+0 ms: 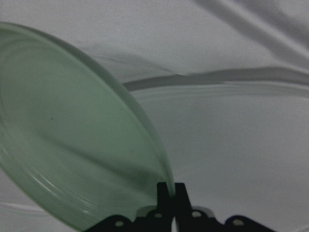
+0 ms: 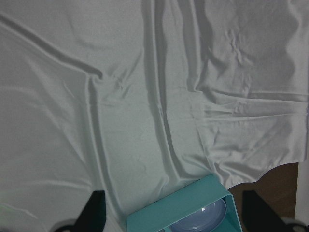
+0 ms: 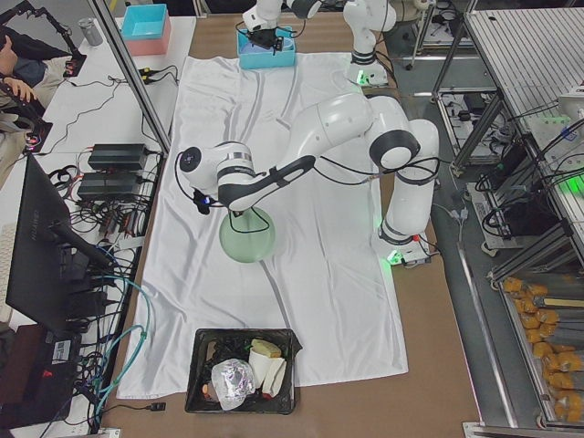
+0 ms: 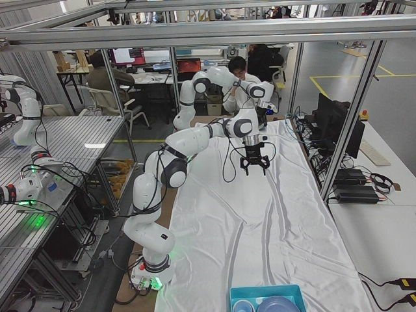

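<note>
A pale green plate point(image 1: 72, 121) fills the left of the left wrist view, with my left gripper shut on its rim. In the camera left view the plate point(image 3: 246, 239) shows over the white cloth, partly under the left arm. My right gripper point(image 4: 254, 168) hangs open over the cloth in the camera right view. In the right wrist view a teal bin point(image 2: 174, 200) with a blue dish point(image 2: 200, 217) inside shows below it, between the open fingers, which hold nothing.
A black crate point(image 3: 196, 365) with a foil bundle and other items stands at the near edge in the camera left view. Much of the white cloth point(image 4: 260, 221) is bare. Monitors and cables line one side, a metal bench the other.
</note>
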